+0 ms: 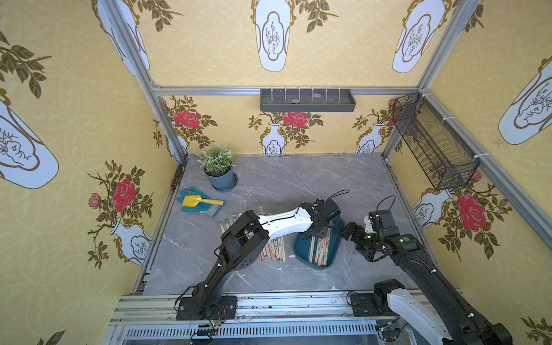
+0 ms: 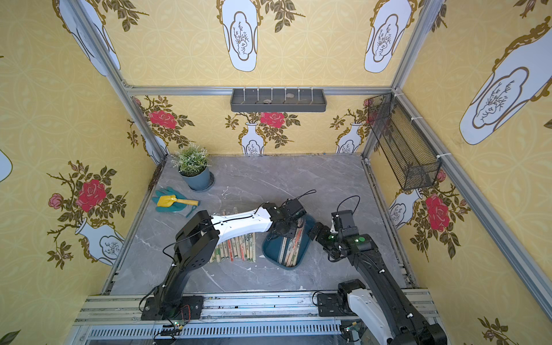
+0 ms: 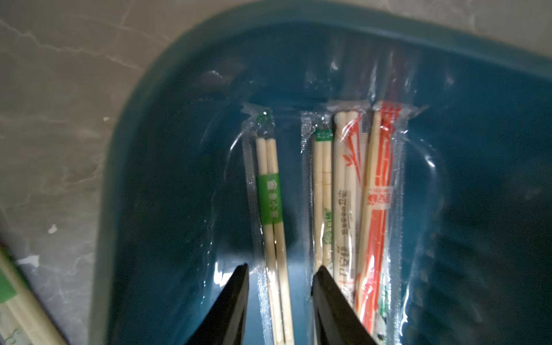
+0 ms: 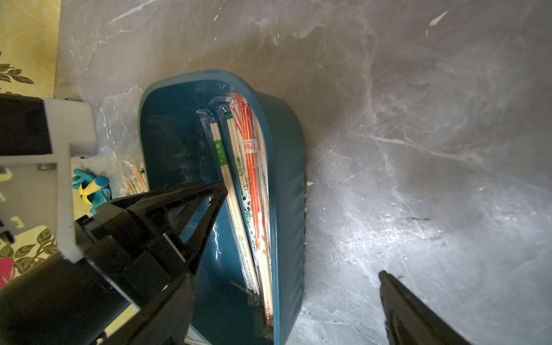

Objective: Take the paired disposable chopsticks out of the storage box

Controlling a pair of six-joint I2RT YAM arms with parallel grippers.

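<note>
The dark teal storage box (image 1: 297,250) sits on the grey table, holding several wrapped chopstick pairs. In the left wrist view one pair with a green band (image 3: 269,198) lies apart on the left; a red-printed pair (image 3: 373,230) and others are bunched to its right. My left gripper is over the box, open, its fingertips on either side of the green-banded pair. Whether they touch the wrapper cannot be told. Right of the box my right gripper is open, the box's wall showing between its fingers.
A row of wrapped chopsticks (image 2: 234,247) lies on the table left of the box, partly under my left arm. A potted plant (image 1: 217,164) and a yellow trowel (image 1: 198,201) stand farther left. The back of the table is clear.
</note>
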